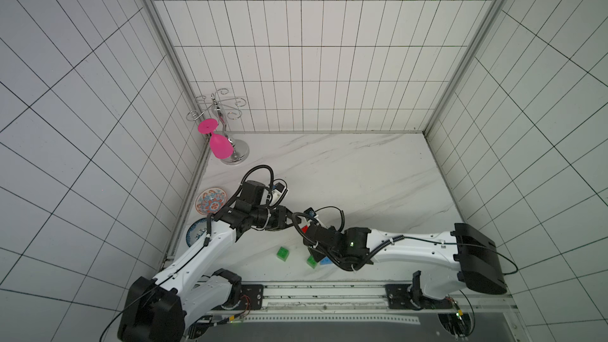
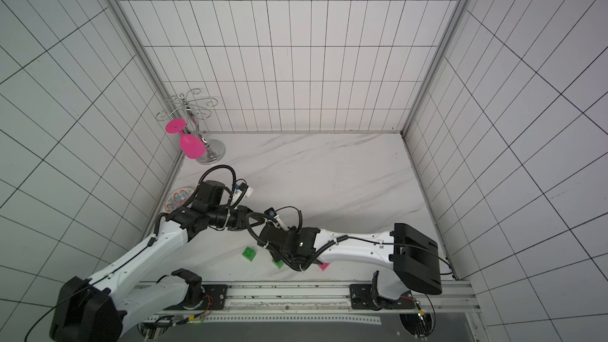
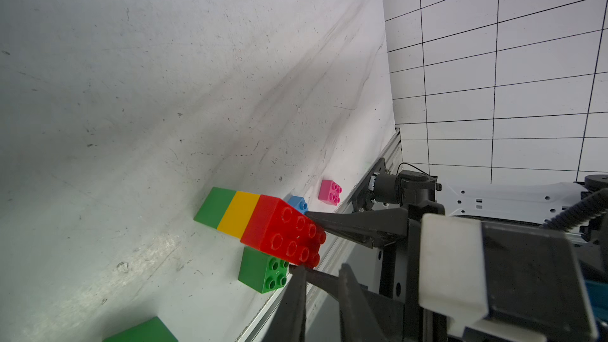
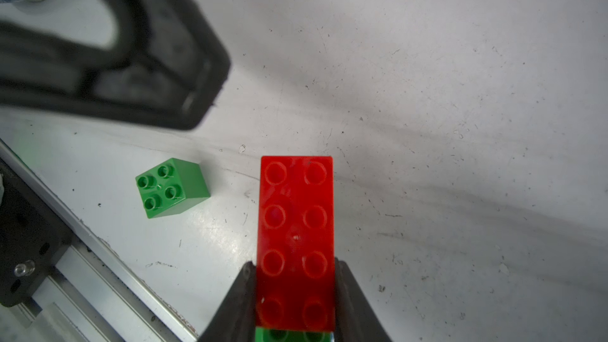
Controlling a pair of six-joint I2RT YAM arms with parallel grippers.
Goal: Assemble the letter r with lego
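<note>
My right gripper is shut on a red eight-stud brick, the top of a stack with yellow (image 3: 237, 212) and green (image 3: 212, 205) layers, seen held sideways in the left wrist view. My left gripper is close by, its fingers blurred at the bottom of that view with nothing visible between them; how wide it stands is unclear. Loose on the table are a green brick (image 3: 256, 269) below the stack, another green brick (image 1: 282, 253), a pink brick (image 3: 328, 191) and a blue brick (image 3: 295, 202).
Plates (image 1: 211, 200) lie at the left edge. A metal stand (image 1: 235, 150) with a pink goblet is at the back left. The table's back and right (image 1: 361, 171) are otherwise clear. The two arms are crowded together at the front middle.
</note>
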